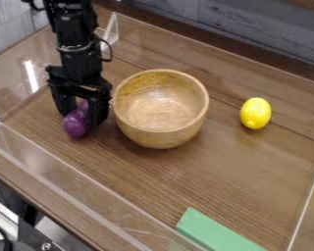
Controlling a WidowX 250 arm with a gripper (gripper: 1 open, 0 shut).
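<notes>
My black gripper (79, 105) hangs at the left, its fingers down over a small purple object (78, 125) beside the wooden bowl (173, 103). The object's top is partly hidden by the fingers. I cannot tell whether they grip it.
A yellow lemon-like object (255, 113) lies at the right. A green block (215, 234) is at the front right. The wooden table has bare room in the middle front and a raised wall along the back.
</notes>
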